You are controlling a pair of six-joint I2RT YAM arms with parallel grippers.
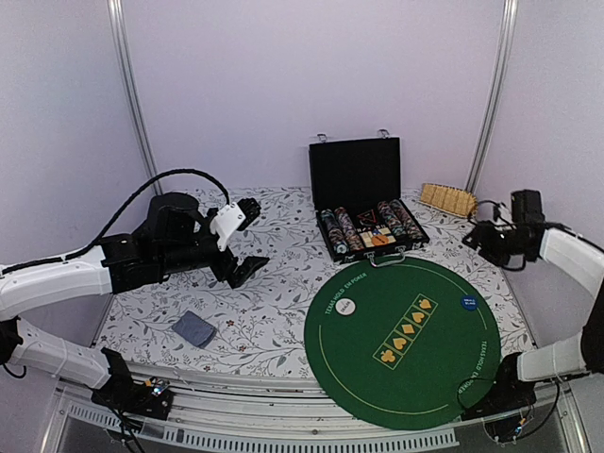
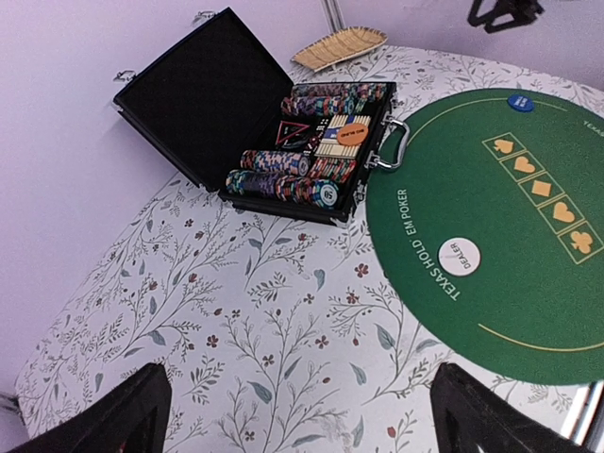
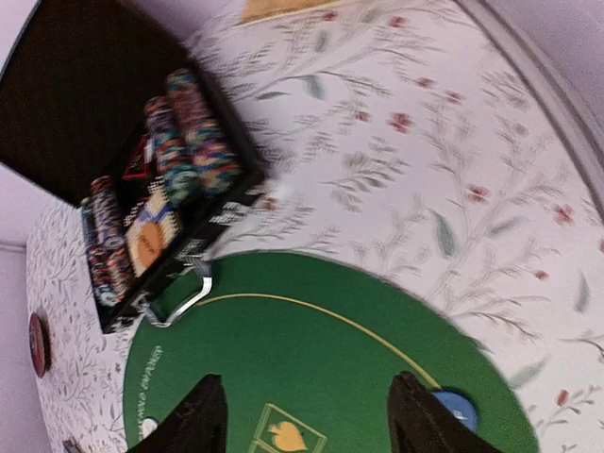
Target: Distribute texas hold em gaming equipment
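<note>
On the round green poker mat (image 1: 377, 283) lie a white dealer button (image 1: 345, 307) at the left and a blue button (image 1: 469, 303) at the right. Behind the mat stands an open black case (image 1: 355, 173), with rows of chips (image 2: 307, 189) and an orange button (image 2: 352, 135) inside. My left gripper (image 1: 250, 274) is open over the patterned cloth, left of the mat, and nothing is between its fingers. My right gripper (image 1: 469, 226) hangs above the table's right side, clear of the blue button. Its fingers (image 3: 203, 415) stand apart with no object between them.
A woven basket (image 1: 447, 199) lies at the back right, beside the case. A grey-blue folded cloth (image 1: 194, 328) rests at the front left. Patterned tablecloth is free between it and the mat.
</note>
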